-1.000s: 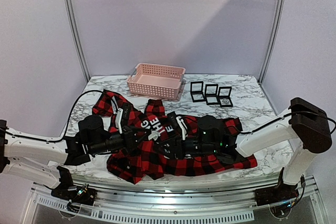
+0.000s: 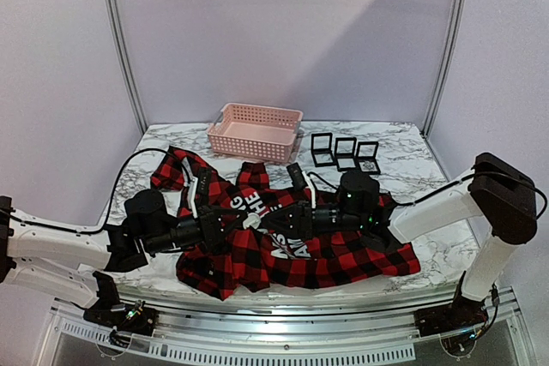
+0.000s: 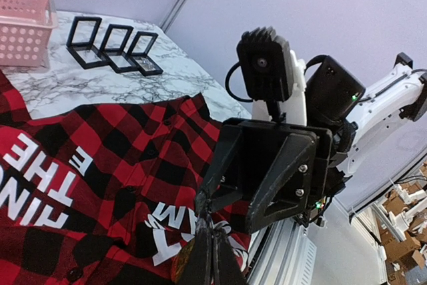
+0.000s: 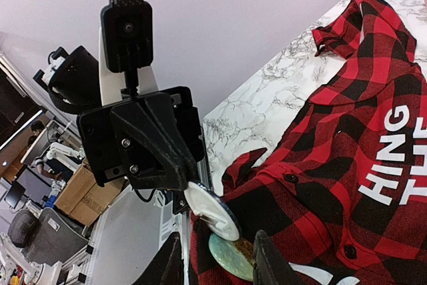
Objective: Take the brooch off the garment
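Note:
The red-and-black checked garment (image 2: 326, 273) lies spread on the table. In the right wrist view a white oval piece (image 4: 215, 213), seemingly part of the brooch, sits at the tip of my left gripper (image 2: 238, 222), which is shut on its edge. Against it, lower down, shows a greenish disc (image 4: 230, 258) with a brown inner face. Whether a pin still runs through cloth is hidden. My right gripper stands part open, its fingers either side of the greenish disc in that view; contact cannot be made out. In the left wrist view, amber (image 3: 180, 265) shows behind my left fingers.
Behind the garment stands a pink basket (image 2: 256, 153), empty as far as shows. Several small black frames (image 2: 345, 162) stand open to its right. Marble tabletop (image 2: 403, 139) is bare at the back right. The two grippers face each other closely.
My right gripper has drawn back a little to the right and away from the front edge. The left arm has barely moved.

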